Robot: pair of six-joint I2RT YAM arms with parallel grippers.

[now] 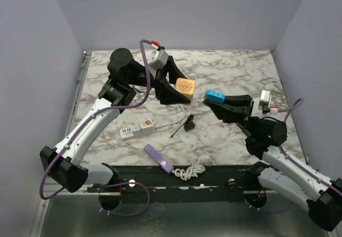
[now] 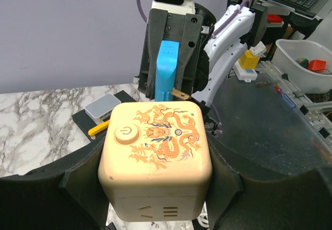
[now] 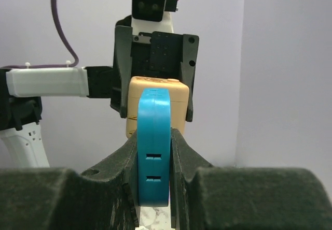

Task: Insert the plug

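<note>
In the top view, a cream-orange cube (image 1: 185, 88) with a dragon print hangs above the table, with my left gripper (image 1: 180, 89) shut on its sides. Its round button and printed face show large in the left wrist view. To its right, my right gripper (image 1: 218, 101) is shut on a blue plug (image 1: 215, 95). A small brass prong (image 2: 180, 94) sticks out of the plug's end in the left wrist view. From above, a clear gap separates plug and cube. In the right wrist view the blue plug (image 3: 154, 137) covers part of the cube (image 3: 179, 96); the cube's socket holes cannot be made out there.
On the marble table lie a white power strip (image 1: 130, 132), a white cube (image 1: 147, 126), a black plug (image 1: 189, 124), a purple strip (image 1: 158, 158) and a bundled white cord (image 1: 189, 171). A grey box (image 2: 102, 107) rests on a black pad. The table's back is bare.
</note>
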